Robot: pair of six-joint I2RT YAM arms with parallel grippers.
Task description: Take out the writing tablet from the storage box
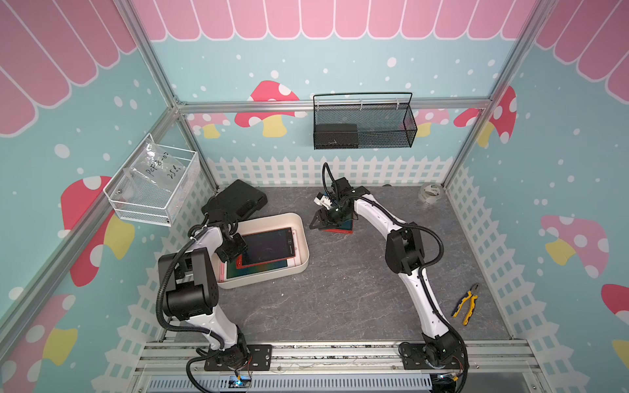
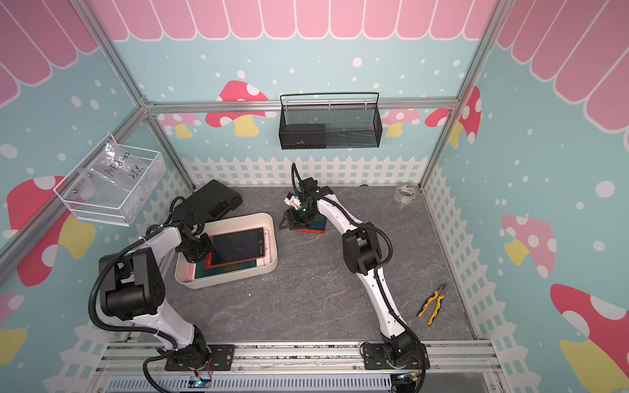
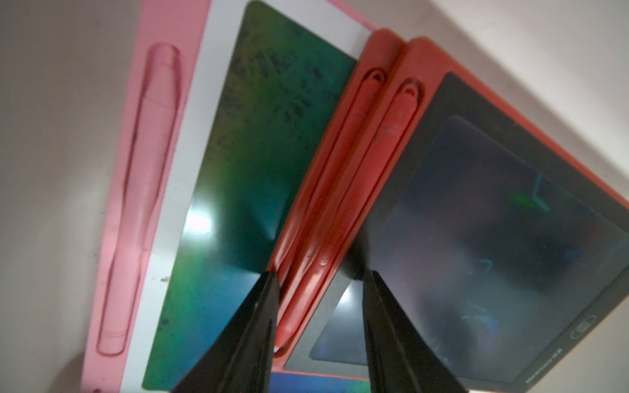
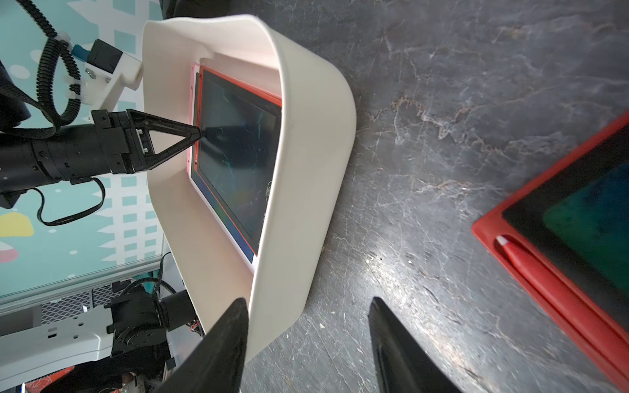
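Observation:
A cream storage box (image 1: pixel 303 243) stands at the left of the table. Inside it, a red-framed writing tablet (image 1: pixel 267 246) overlaps what looks like a second red-edged tablet (image 3: pixel 327 157), above a larger pink-and-white tablet (image 3: pixel 141 196). My left gripper is open over the red edges, its fingers on either side of them with nothing visibly held; contact is unclear. Outside the box, another red-framed tablet (image 2: pixel 316 226) lies on the table, partly hidden under my right arm. My right gripper is open and empty, above the table between box and that tablet.
A black case (image 1: pixel 236 199) lies behind the box. Tape (image 1: pixel 431 192) sits at the back right, and yellow-handled pliers (image 1: pixel 466 304) lie at the front right. The middle front of the table is bare. Wire baskets (image 1: pixel 365 125) hang on the walls.

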